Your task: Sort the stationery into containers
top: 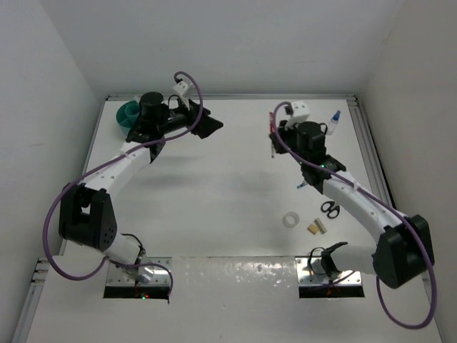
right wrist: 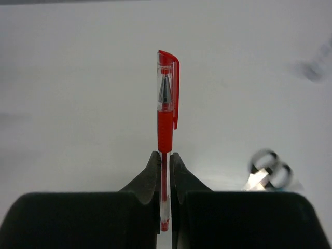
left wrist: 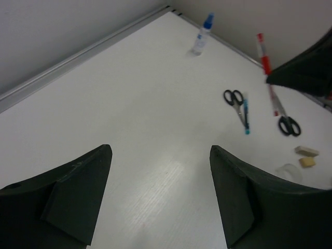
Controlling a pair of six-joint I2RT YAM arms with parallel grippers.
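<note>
A red gel pen (right wrist: pixel 165 129) is held upright in my shut right gripper, raised over the table's right half and also visible in the top view (top: pixel 272 121). My left gripper stands open and empty near the back left, beside the teal containers (top: pixel 127 114). On the right lie scissors (left wrist: pixel 233 104), a blue pen (left wrist: pixel 246 116), a second pair of scissors (top: pixel 330 209), two small blocks (top: pixel 313 228) and a tape roll (top: pixel 290 219).
A clear bottle with a blue cap (top: pixel 332 123) stands at the back right. The table's middle and left front are bare. Rails and walls border the surface (top: pixel 214 179).
</note>
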